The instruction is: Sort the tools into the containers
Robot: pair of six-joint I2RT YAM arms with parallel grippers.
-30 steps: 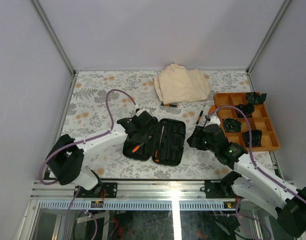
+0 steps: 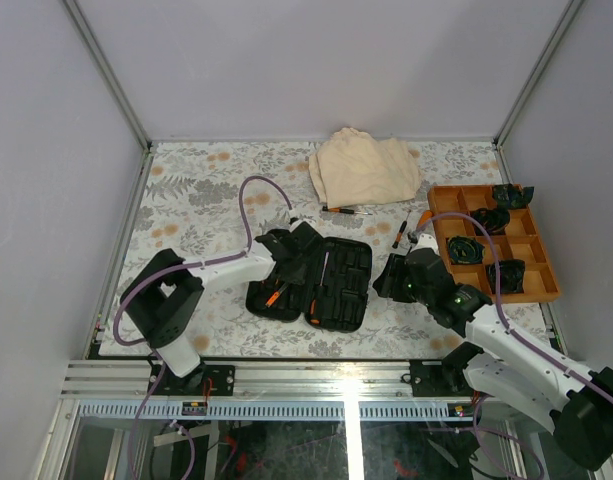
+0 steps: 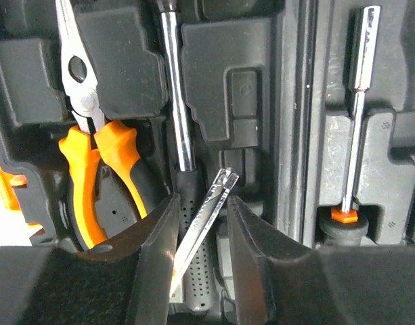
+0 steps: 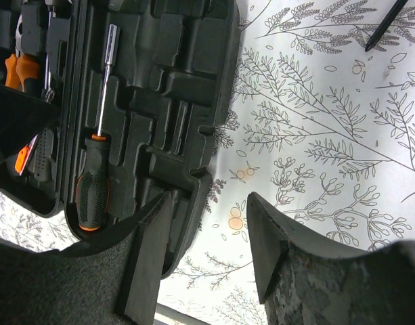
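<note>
An open black tool case [image 2: 341, 285] lies mid-table. My left gripper hovers low over its left half, fingers part-way apart around a blade-like tool [image 3: 193, 237], with orange below it in the top view; whether it is gripped I cannot tell. Orange-handled pliers [image 3: 85, 176] and a long-shafted tool [image 3: 177, 81] lie beside it. A screwdriver rests in the right half. My right gripper is open above the case's right edge, nothing between its fingers.
A wooden divided box [image 2: 521, 240] with black bundles stands at right. A beige cloth [image 2: 361, 165] lies at the back, a screwdriver [image 2: 341, 210] in front of it and another tool [image 2: 400, 232] beside the box. The left table is clear.
The right arm looks still.
</note>
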